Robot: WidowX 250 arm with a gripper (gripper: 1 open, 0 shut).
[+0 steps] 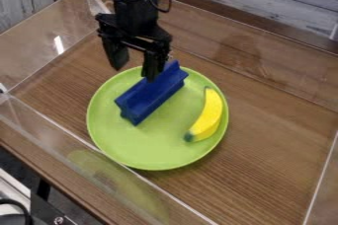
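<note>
A blue bar-shaped block (150, 96) lies diagonally on a green plate (158, 140), left of a yellow banana (205, 113) on the same plate. My black gripper (134, 59) hangs over the back rim of the plate, open, its two fingers spread downward, the right one close above the far end of the blue block. Whether it touches the block I cannot tell.
The wooden table (264, 170) is clear to the right and at the front. Low tray walls line the left and back edges. A dark cable lies at the lower left corner.
</note>
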